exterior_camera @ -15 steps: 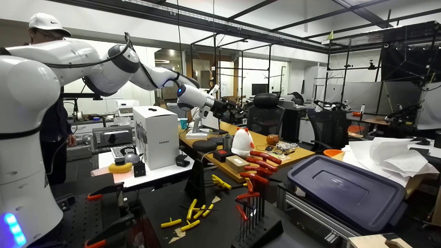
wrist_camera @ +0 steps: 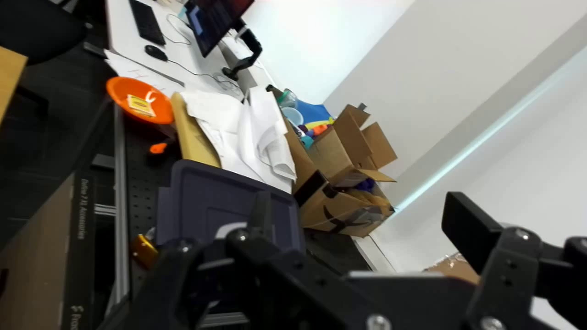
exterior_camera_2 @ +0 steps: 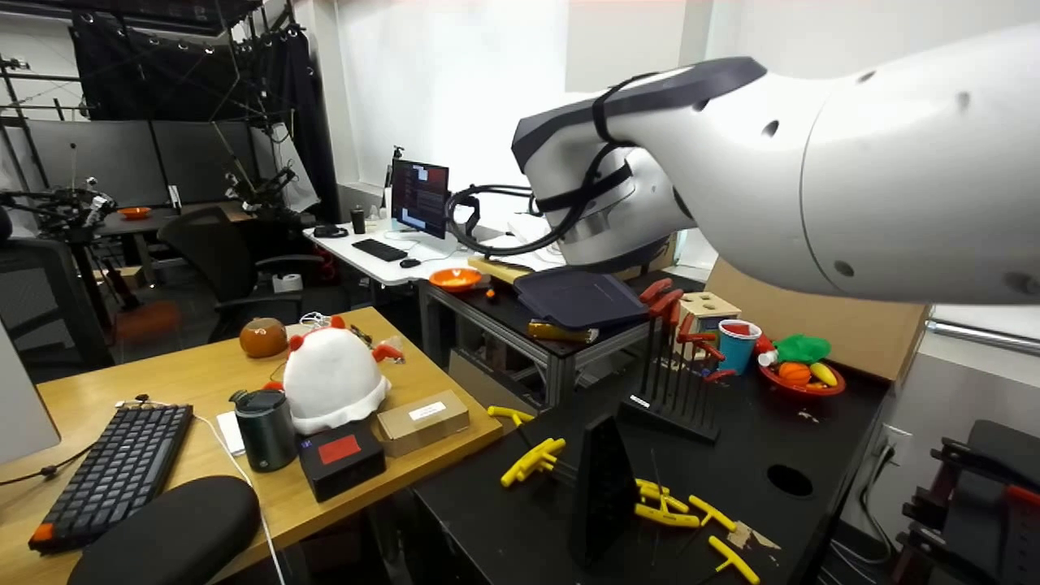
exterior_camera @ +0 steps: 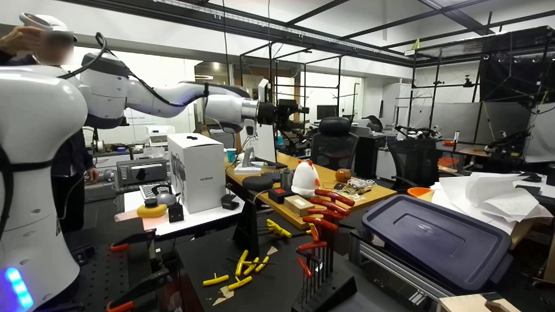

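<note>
High over the tables, my gripper (exterior_camera: 300, 110) is held out level in exterior view 1. In the wrist view its two fingers (wrist_camera: 463, 226) stand wide apart, open, with nothing between them. Below on the black table are yellow T-handle hex keys (exterior_camera: 242, 262), scattered loose. Red-handled hex keys (exterior_camera_2: 673, 327) stand upright in a black rack (exterior_camera_2: 668, 421). A black holder (exterior_camera_2: 602, 492) near the yellow keys looks empty. The gripper is well clear of all of these. In exterior view 2 the arm shows, but I cannot make out the gripper.
A dark blue lid (exterior_camera: 437, 239) lies beyond the rack. On the wooden desk stand a white plush toy (exterior_camera_2: 333, 379), a cardboard box (exterior_camera_2: 423, 421) and a dark mug (exterior_camera_2: 263, 429). A tall white box (exterior_camera: 200, 174) rises below the arm. A person's hand (exterior_camera: 23, 40) shows behind the arm.
The arm has swung and its wrist has levelled out; the gripper is higher and points less downward. The person behind has shifted, with a hand raised. The tabletop objects look unmoved.
</note>
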